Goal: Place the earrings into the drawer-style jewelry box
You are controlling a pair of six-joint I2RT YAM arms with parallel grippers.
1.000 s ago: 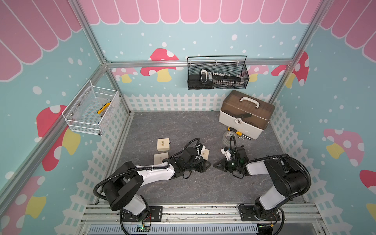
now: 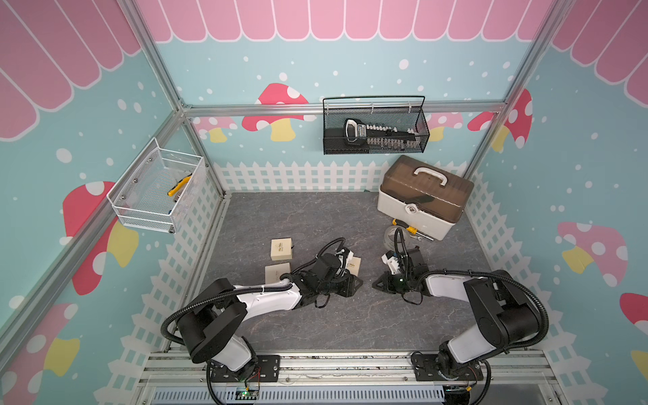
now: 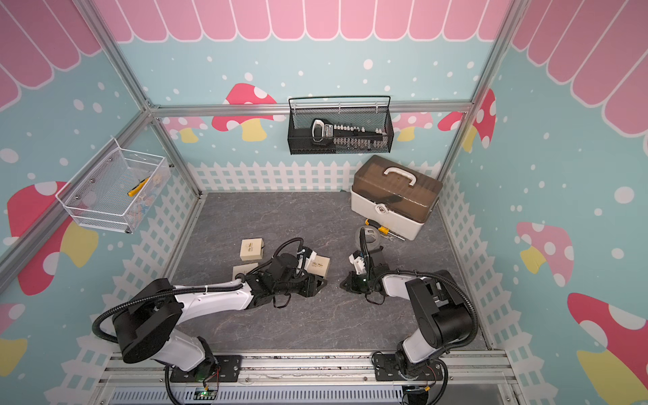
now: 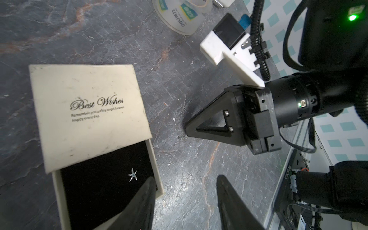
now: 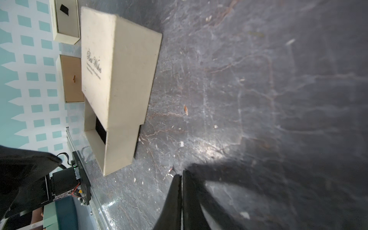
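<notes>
A cream "Best Wishes" drawer box point(image 4: 90, 88) sits on the table with its black-lined drawer point(image 4: 99, 191) pulled out. A small silver star earring point(image 4: 133, 175) lies inside the drawer. My left gripper hangs over the drawer's near right side, open, nothing between its fingers. My right gripper is shut low at the table to the right of the box. A tiny silver piece point(image 5: 170, 171) lies at its fingertips; whether it is gripped is unclear.
Two other cream boxes point(image 2: 280, 248) stand to the left. A tape roll point(image 4: 180, 15), screwdriver point(image 2: 405, 226) and lidded toolbox point(image 2: 422, 209) are at the back right. The back middle of the table is clear.
My right gripper and arm have shifted slightly to the right. The left arm has not visibly moved.
</notes>
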